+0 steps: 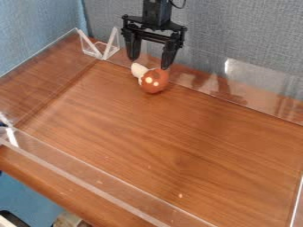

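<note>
My black gripper (151, 55) hangs at the back of the wooden table in the camera view, its two fingers spread open. Just below it lies a toy mushroom (153, 81) with a red, white-spotted cap and a pale stem, tipped on its side with the stem toward the back left. Nothing shows held between the fingers.
A clear acrylic bracket (99, 46) stands at the back left corner. Clear low barriers edge the table (178, 151) along the back, front and right. The middle and right of the surface are bare.
</note>
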